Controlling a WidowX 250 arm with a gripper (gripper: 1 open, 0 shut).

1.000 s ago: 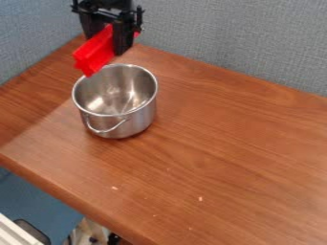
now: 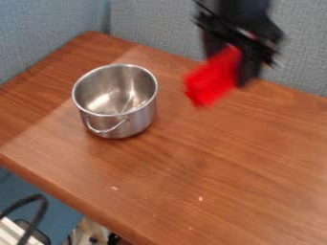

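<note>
A red block [image 2: 209,82] hangs in the air to the upper right of the steel pot, held by my dark gripper [image 2: 236,59], which is shut on it. Both are motion-blurred. The steel pot [image 2: 115,100], with a wire handle at its front, stands empty on the left part of the wooden table.
Grey fabric walls [image 2: 52,29] border the table at the back and left. The right and front of the table are clear. Cables and some pale objects lie below the table's lower-left edge.
My gripper has swung rightward with the red block, from left behind the pot to right of it, and now a bit lower. The pot has stayed put.
</note>
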